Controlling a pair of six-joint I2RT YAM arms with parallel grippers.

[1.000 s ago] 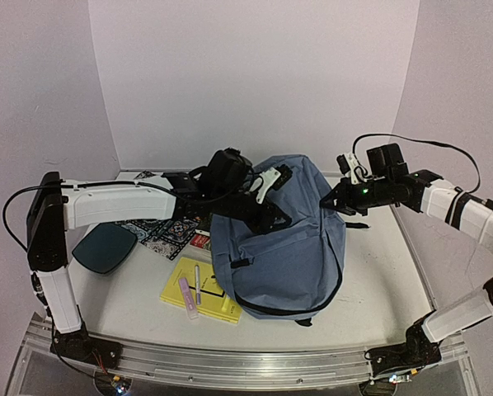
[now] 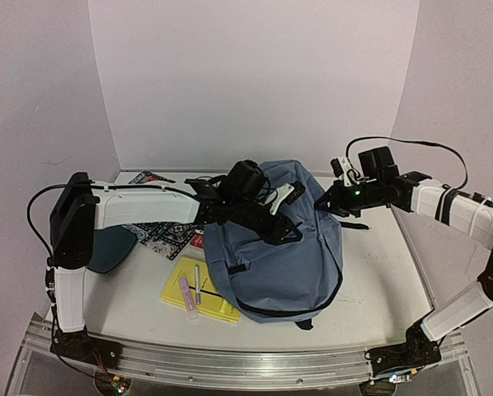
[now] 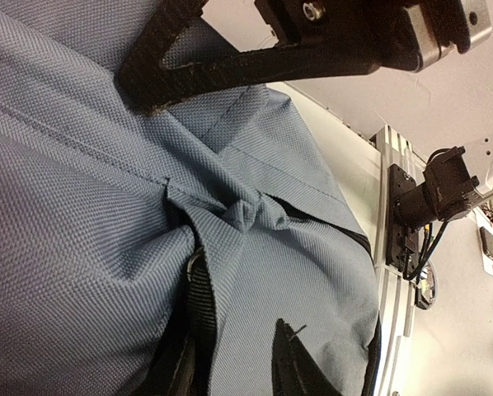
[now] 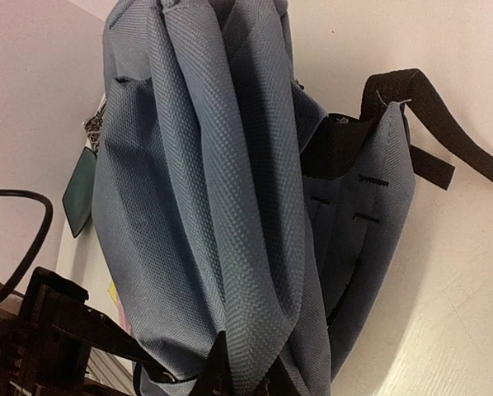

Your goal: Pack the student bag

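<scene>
A blue-grey backpack lies on the table, its cloth creased and gathered. My left gripper is over the middle of the bag. In the left wrist view its fingertips stand apart, close to a fabric edge with a dark zipper; no cloth is clearly gripped there. At the bag's upper right side, my right gripper is shut on a fold of the bag fabric, which runs down between its fingers in the right wrist view. The bag's inside is hidden.
Left of the bag lie a yellow notebook, with a pink stick and a pale pen on it. Behind are a patterned cloth item and a dark green case. The table at the right is mostly clear.
My left gripper has moved right and slightly toward the front across the bag. The right gripper and the bag have shifted slightly left.
</scene>
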